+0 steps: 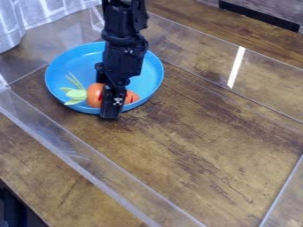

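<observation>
My gripper (112,96) reaches down into a blue round bowl (142,71) on the left of the wooden table, shut on an orange object (95,92), which is partly hidden by the black fingers. A pale yellow-green object (73,94) with thin stalks lies at the left inside the bowl. More orange shows just right of the fingers.
The wooden table (201,151) is clear to the right and in front. Clear plastic edging runs along the left, and a white translucent thing (17,18) sits at the back left.
</observation>
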